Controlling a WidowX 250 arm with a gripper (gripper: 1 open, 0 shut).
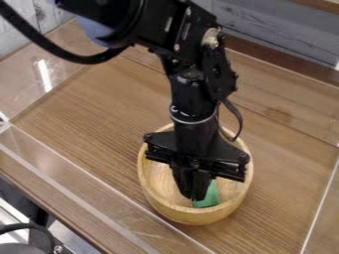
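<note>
My black gripper (pixel 193 187) reaches down into a round wooden bowl (pixel 162 198) in the middle-right of the camera view. A green object (pixel 208 200) lies in the bowl, just right of and partly behind the fingertips. The fingers are close together; what is between them is hidden, and whether they hold the green object I cannot tell.
The wooden table (pixel 93 119) has free room left of and behind the bowl. A pale board stands along the back. Clear edging runs along the near left, with cables and hardware beyond it.
</note>
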